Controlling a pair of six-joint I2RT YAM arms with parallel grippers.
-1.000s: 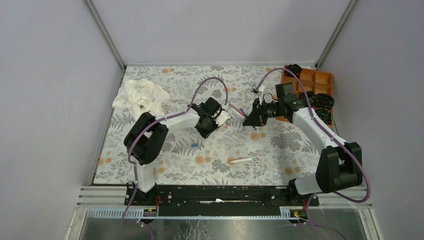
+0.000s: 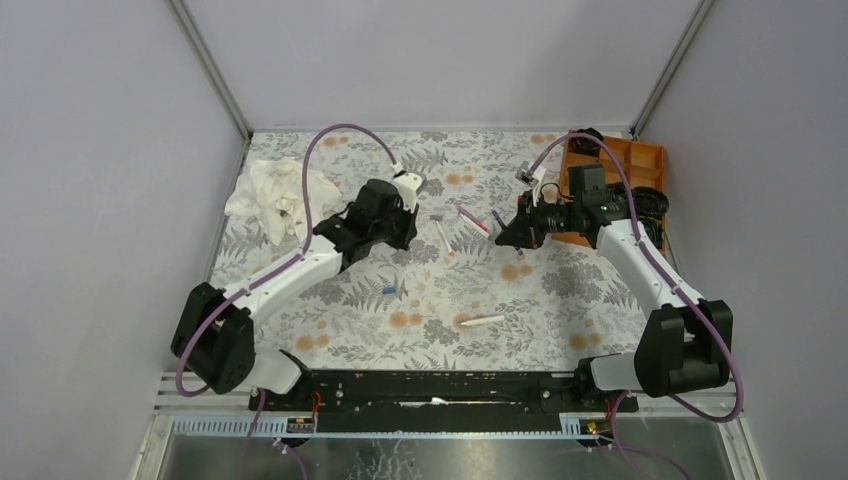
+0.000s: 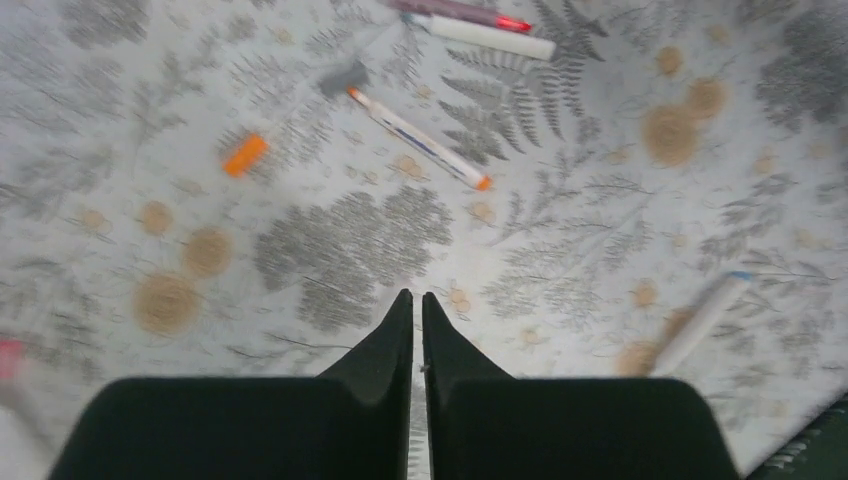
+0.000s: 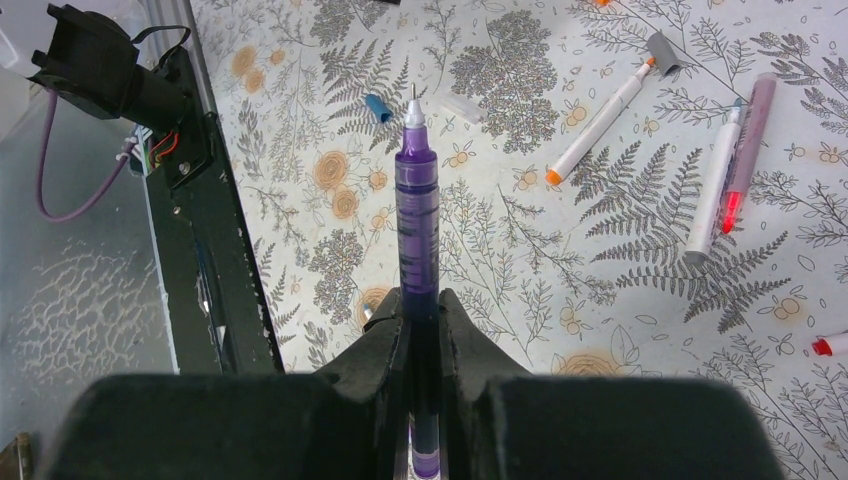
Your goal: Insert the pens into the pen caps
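A purple pen [image 4: 418,210] stands lengthwise in my right gripper, its metal tip pointing away from the fingers; the fingers are shut on its barrel. My left gripper hangs over the table, its fingers slightly apart with only a narrow gap and nothing between them. On the table lie a white pen with orange ends [image 3: 425,140] with a grey cap [image 4: 662,52] by its tip, a white pen with a grey end [image 4: 714,185], and a red-tipped pink pen [image 4: 752,140] alongside. A blue cap [image 4: 377,108] lies near a clear cap [image 4: 462,108].
Another white pen [image 2: 483,321] lies near the front edge. A white cloth [image 2: 275,195] is bunched at the back left, and an orange compartment box [image 2: 628,155] with black cables stands at the back right. Much of the front table is clear.
My left arm has reached out and its gripper has moved back and left, uncovering the orange-ended pen on the table. My right gripper, still holding the purple pen, has shifted slightly right.
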